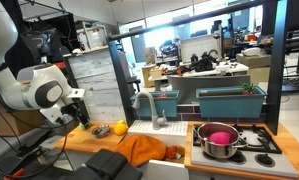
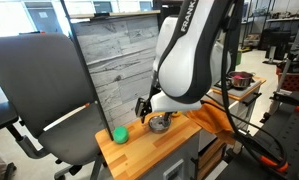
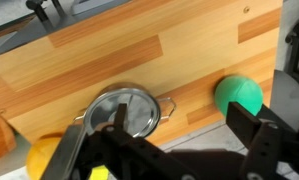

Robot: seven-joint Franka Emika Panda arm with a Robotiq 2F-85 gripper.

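Observation:
My gripper is open with nothing between its dark fingers. It hangs above the wooden counter at its left end in exterior view 1. A round green object [image 3: 238, 93] lies on the wood near one finger in the wrist view. Near the other finger is a small silver pot [image 3: 114, 105] with two side handles. A yellow rounded object [image 3: 43, 156] sits past the pot, partly cut off by the dark gripper. In exterior view 2, the gripper [image 2: 149, 108] is over the counter, close above the pot [image 2: 159, 124], with the green object [image 2: 120, 134] to its left.
An orange cloth [image 1: 141, 150] lies in the middle of the counter, below the faucet [image 1: 147, 108]. At right, a larger pot [image 1: 219, 150] holding something pink stands on the stove. A plank wall [image 1: 97, 85] rises behind the green object.

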